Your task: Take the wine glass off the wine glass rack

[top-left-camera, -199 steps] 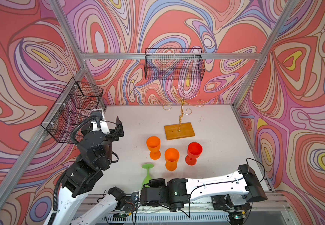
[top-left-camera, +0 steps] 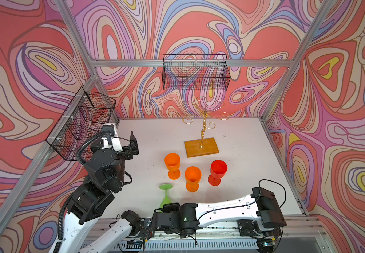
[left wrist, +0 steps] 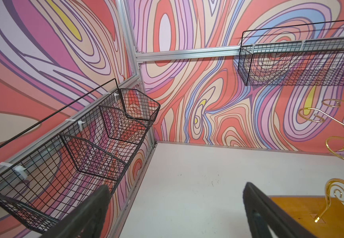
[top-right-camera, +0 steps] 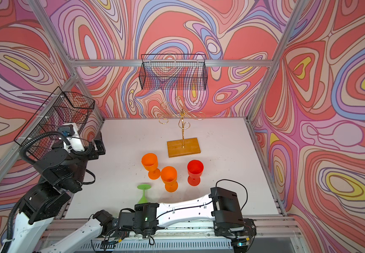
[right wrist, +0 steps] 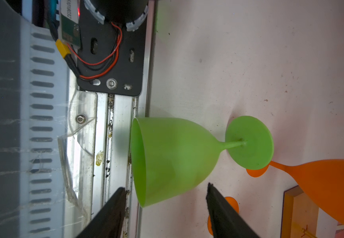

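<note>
The wine glass rack, gold wire loops on a wooden base, stands at the back of the table with no glass on it. A green wine glass lies on its side at the front edge, its bowl toward the edge and its foot toward the table's middle. My right gripper is open close to that glass's bowl, with nothing gripped. Two orange glasses and a red glass stand upright before the rack. My left gripper is open and empty at the left side, facing the back wall.
One wire basket hangs on the back wall, another along the left wall. The table is bare on its right side and back left. The right arm reaches across the front edge.
The right arm has shifted left along the front edge, its gripper moving slightly left by the green glass. The left arm has hardly moved. The glasses and rack look unchanged.
</note>
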